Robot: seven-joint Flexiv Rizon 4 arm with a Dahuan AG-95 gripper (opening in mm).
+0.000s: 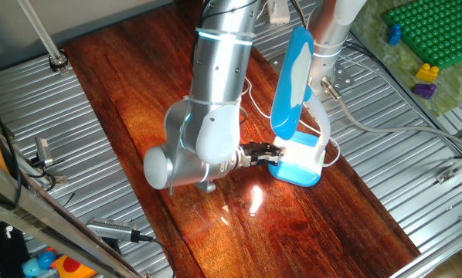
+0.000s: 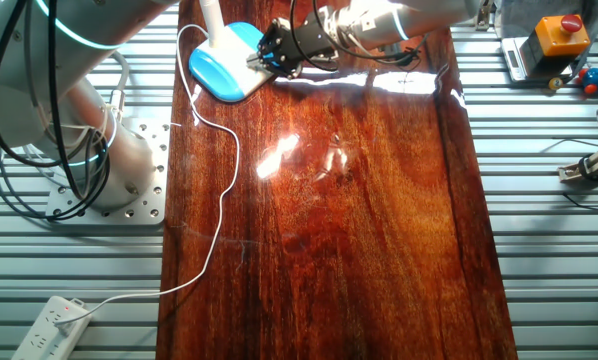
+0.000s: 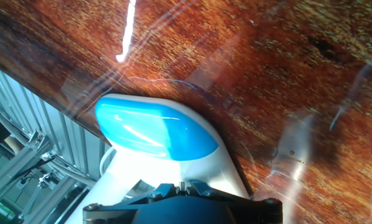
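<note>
A blue and white desk lamp stands on the wooden table, its blue-edged base [image 1: 298, 174] flat on the wood and its long blue head [image 1: 291, 83] raised above. My gripper [image 1: 280, 153] reaches in low from the side, its tips over the white part of the base. In exterior view 2 the tips are at the white top of the lamp base [image 2: 215, 75]; contact cannot be made out. The wrist view shows the fingertips [image 3: 199, 186] close together at the bottom edge, nothing visible between them, in front of the overexposed white base with its blue end [image 3: 155, 130].
The lamp's white cord [image 2: 222, 200] runs over the table to a power strip [image 2: 49, 328] on the slatted metal surface. The base of my own arm [image 1: 327, 46] stands behind the lamp. Most of the wooden table [image 2: 339, 260] is bare. A green brick plate [image 1: 439, 31] lies off the table.
</note>
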